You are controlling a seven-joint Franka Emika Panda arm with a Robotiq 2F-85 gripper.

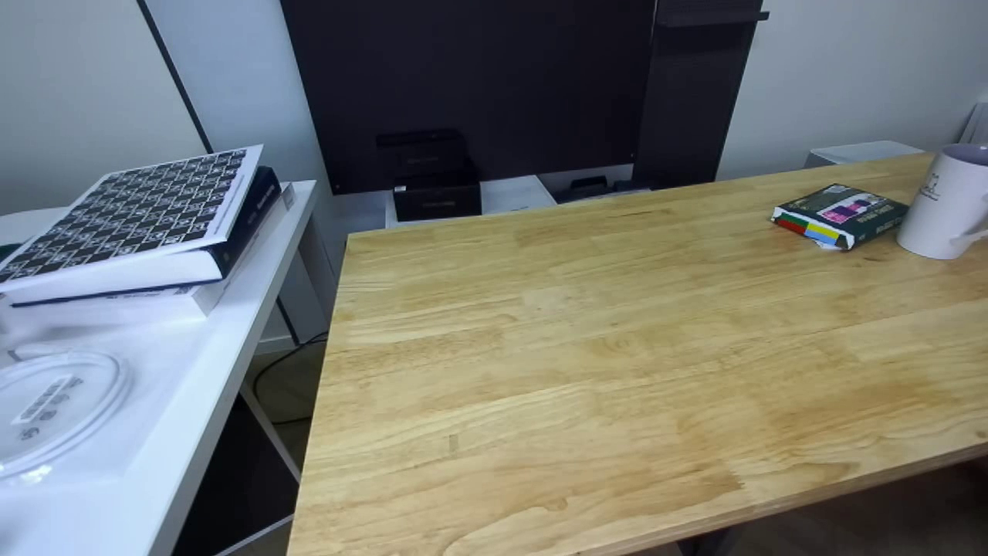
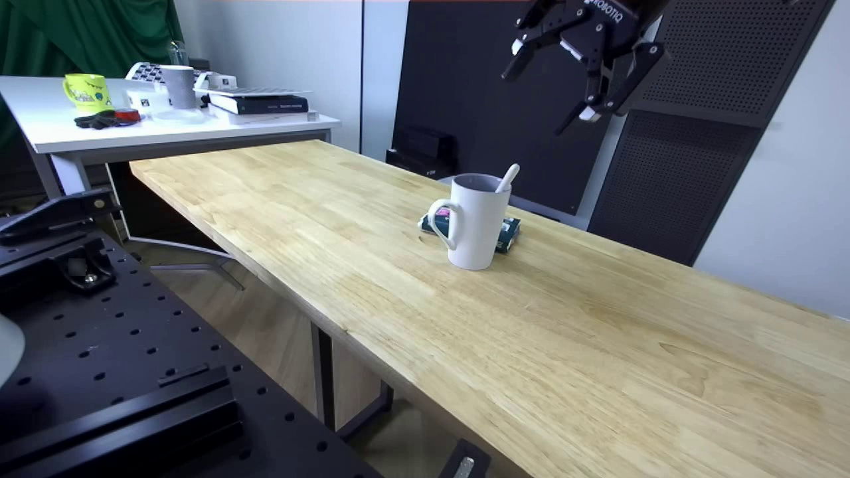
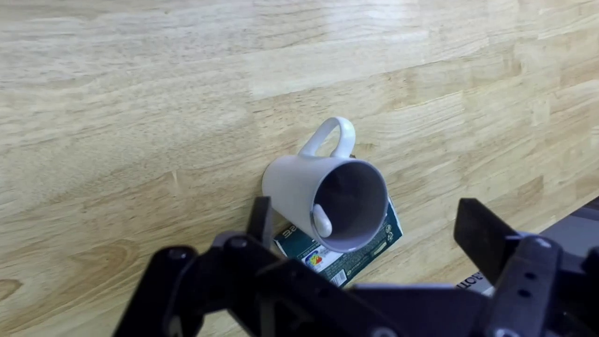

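Note:
A tall white mug with a grey inside stands upright on the wooden table. A white handle-like stick leans out over its rim; the wrist view shows only the stick's rounded end. Against or just behind the mug lies a flat dark green box, partly hidden by it in the wrist view. High above the table, my gripper is open and empty. Seen from the wrist, the mug appears between and beyond the two spread fingers, well below them.
The wooden table is bare apart from the mug and box. A white side table bears books and a coiled cable; a yellow mug stands there too. A black perforated platform lies in front of the wooden table.

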